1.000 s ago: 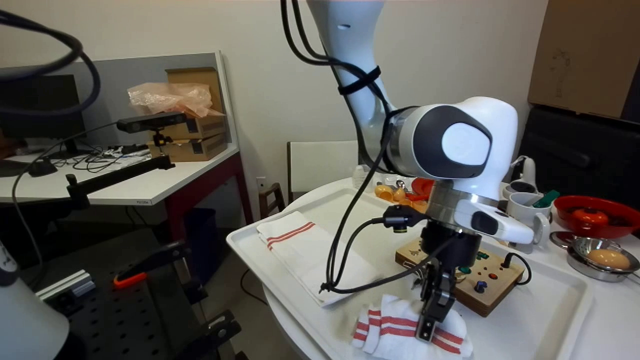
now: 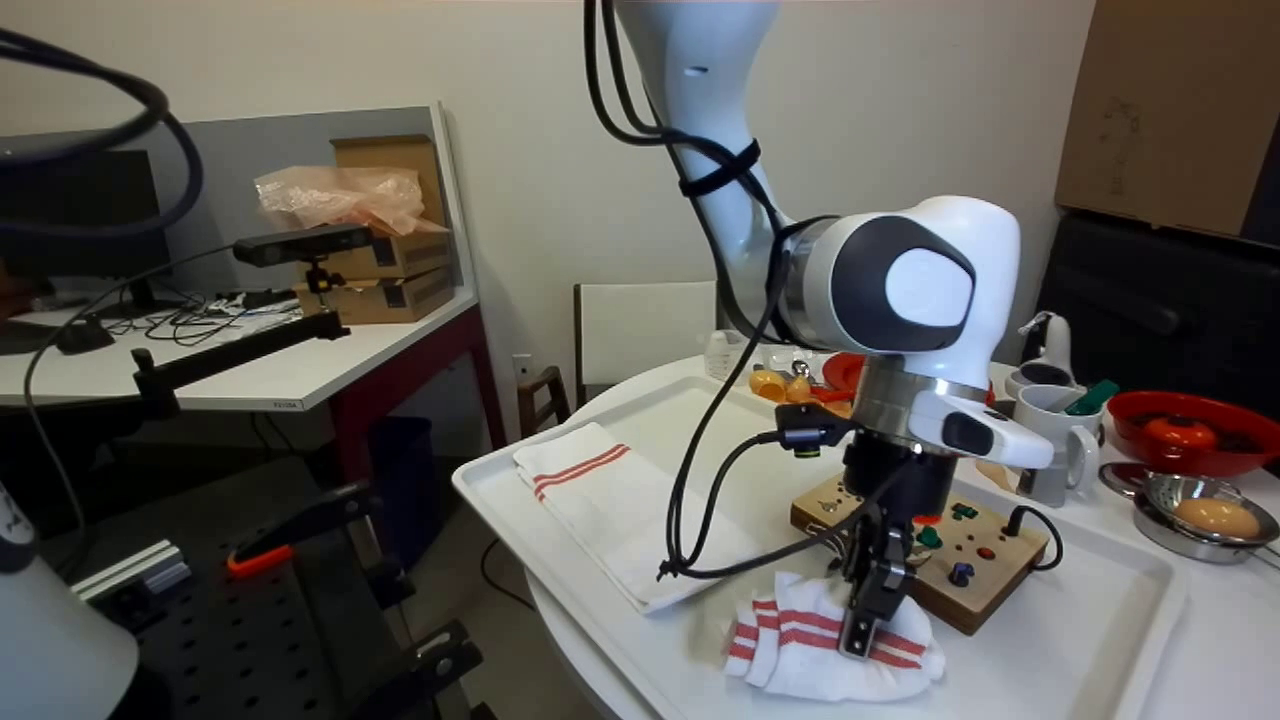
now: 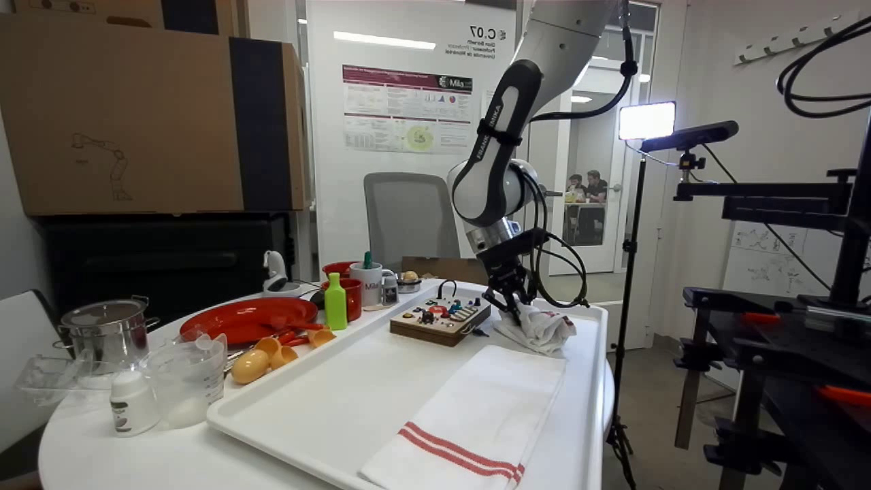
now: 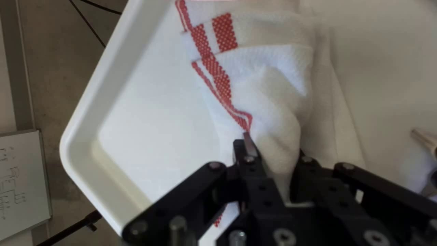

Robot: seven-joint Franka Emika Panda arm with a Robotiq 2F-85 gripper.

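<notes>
A crumpled white towel with red stripes [image 2: 798, 642] lies bunched on the tray near its front corner. My gripper is shut on a fold of this towel, the cloth rising between its two dark fingers in the wrist view. Seen from the other side, the same bunched towel [image 3: 539, 328] sits under the gripper [image 3: 510, 306]. A second white towel [image 3: 482, 408], also red-striped, lies flat and folded on the tray, apart from the gripper.
The white tray [image 3: 318, 392] has bare room in its middle. A wooden box with knobs [image 2: 960, 558] stands close behind the gripper. Beyond the tray's edge are a green bottle [image 3: 335, 302], a red plate [image 3: 245, 318] and mugs. Cables hang beside the arm.
The bunched towel and my gripper have shifted slightly, up and to the right for the cloth in exterior view 1. The flat towel and the box have stayed in place.
</notes>
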